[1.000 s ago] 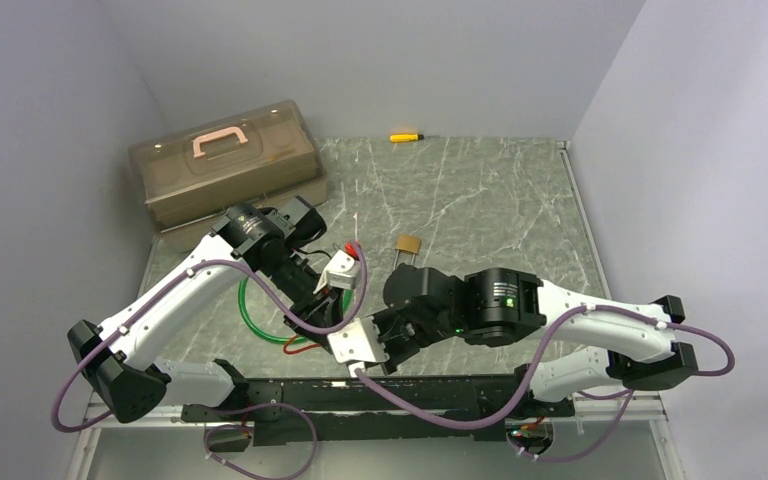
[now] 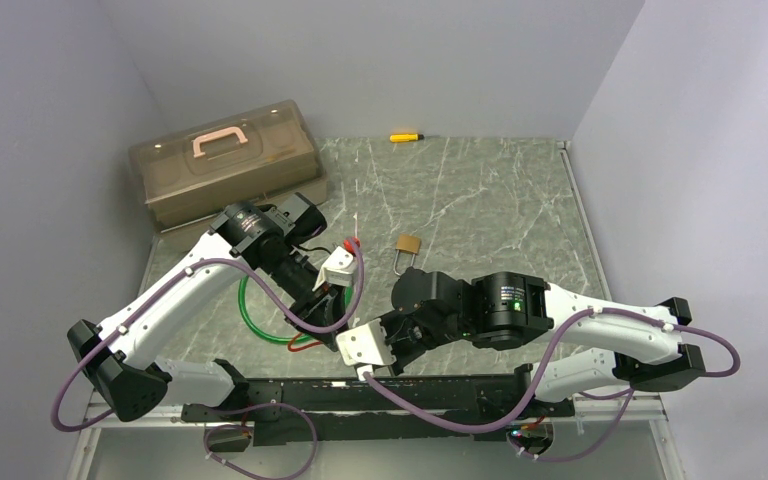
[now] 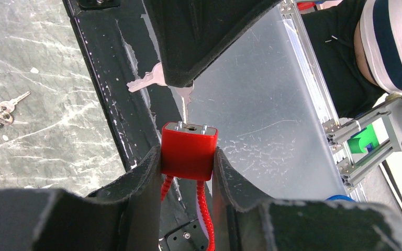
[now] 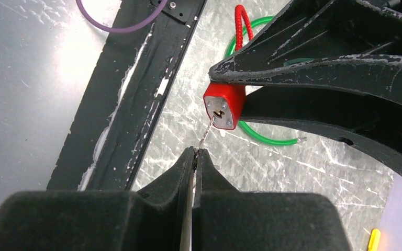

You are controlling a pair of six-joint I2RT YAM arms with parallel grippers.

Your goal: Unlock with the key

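In the left wrist view a red padlock point(image 3: 187, 149) with a red cord sits between the fingers of my left gripper. In the right wrist view the padlock point(image 4: 229, 98) shows its keyhole toward my right gripper, which is shut on a thin silver key point(image 4: 205, 135). The key's tip is at or very close to the keyhole; whether it is inside I cannot tell. A second key point(image 3: 141, 83) hangs by the right fingertip in the left wrist view. Both arms meet low at the front centre of the top view, hiding the grippers there.
A brass padlock point(image 2: 409, 243) and yellow screwdriver point(image 2: 406, 137) lie on the marble board point(image 2: 500, 200). A toolbox point(image 2: 230, 170) stands back left. A green cable point(image 2: 245, 310) lies left of centre, loose keys point(image 3: 5, 116) on the board. The board's back right is clear.
My right arm has shifted slightly rightward and down in the top view since about a second ago. The left arm is nearly unchanged.
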